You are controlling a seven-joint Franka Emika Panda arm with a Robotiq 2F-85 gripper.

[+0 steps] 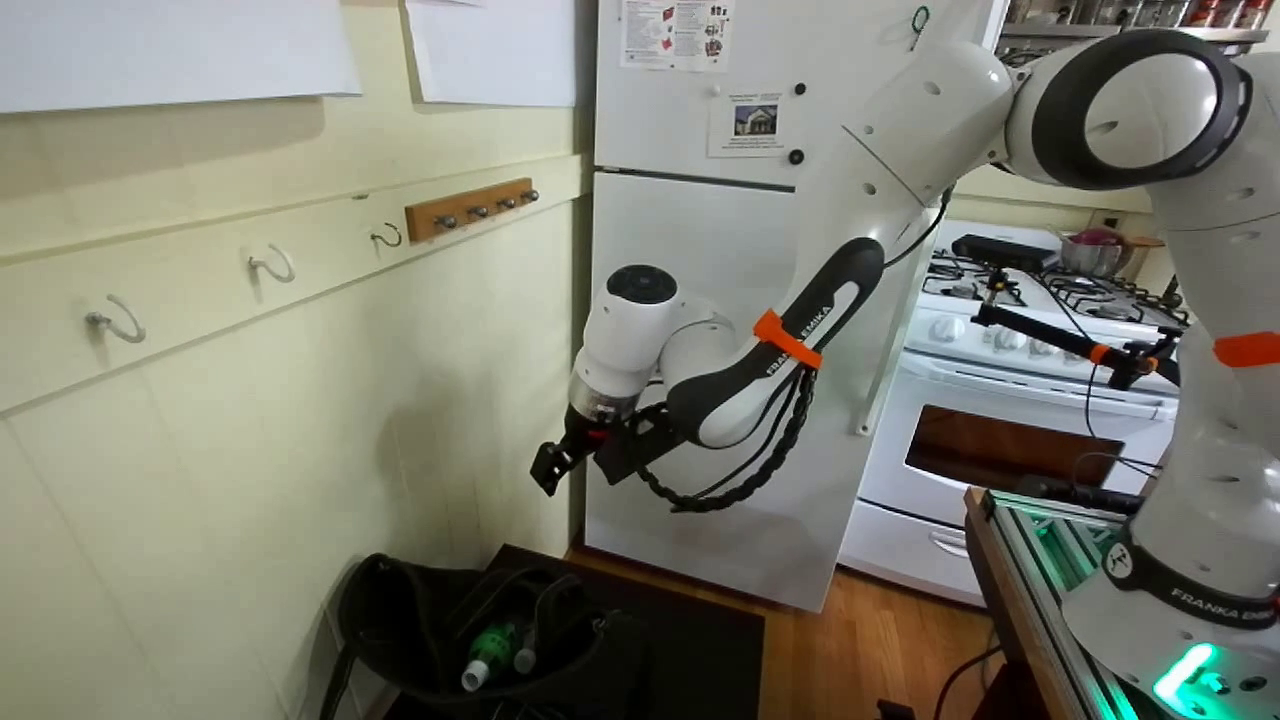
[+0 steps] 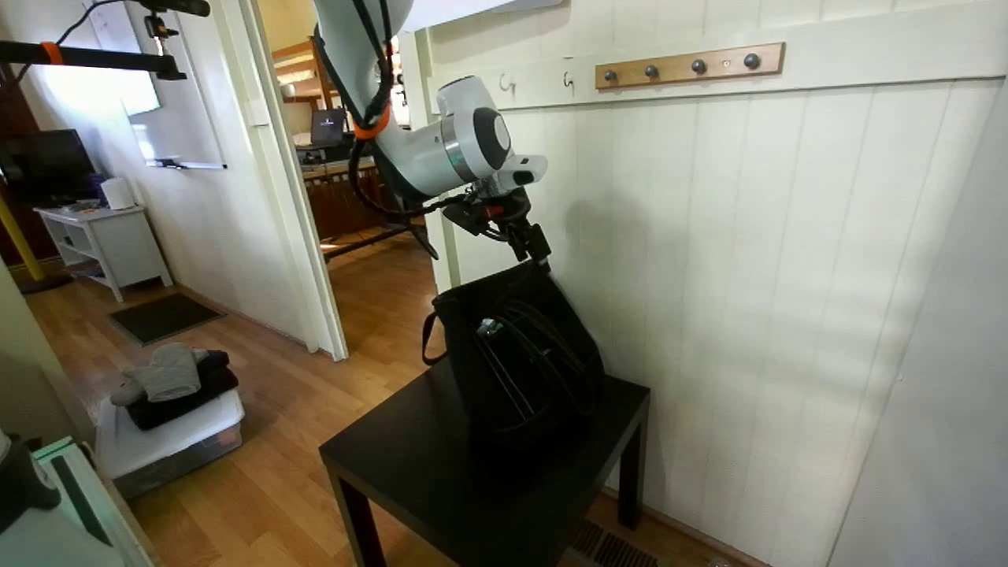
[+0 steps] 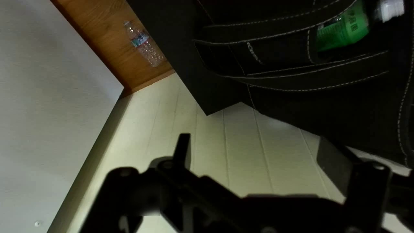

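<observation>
A black bag (image 2: 520, 378) with pale stitching stands on a low black table (image 2: 406, 453) against the panelled wall. From its opening show a green bottle (image 1: 492, 648) with a white cap and, beside that, a second clear bottle top (image 1: 525, 658). The wrist view has the green bottle (image 3: 345, 29) in the bag's pocket at upper right. My gripper (image 1: 548, 470) hangs in the air above the bag, near the wall. Its fingers (image 3: 183, 151) are spread wide in the wrist view, with only wall seen between them, so it is open and empty.
A clear water bottle (image 3: 143, 43) lies on the wooden floor. Wall hooks (image 1: 274, 264) and a wooden peg rack (image 2: 690, 66) line the wall. The white fridge (image 1: 696, 360) stands close behind the arm. The table's front part is bare.
</observation>
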